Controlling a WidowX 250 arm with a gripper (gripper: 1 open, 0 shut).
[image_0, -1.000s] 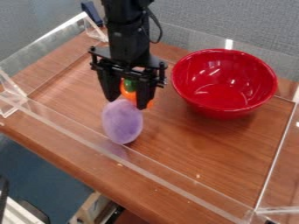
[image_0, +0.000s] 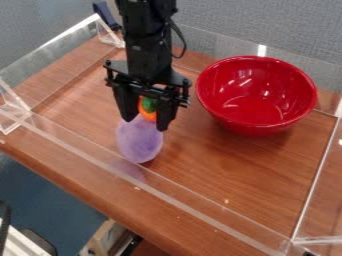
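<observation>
The black gripper (image_0: 146, 108) hangs over the middle-left of the wooden tray floor, its fingers coming down around a small orange and green object (image_0: 150, 111). Just below and in front of it lies a light purple oval object (image_0: 139, 141), partly behind the fingers. Whether the fingers close on the orange and green object cannot be told.
A large red bowl (image_0: 255, 95) stands to the right of the gripper. Clear plastic walls (image_0: 214, 210) edge the wooden surface (image_0: 234, 175). The front right of the surface is clear.
The gripper has shifted very slightly, its fingers a little lower or turned over the objects. The bowl is unmoved.
</observation>
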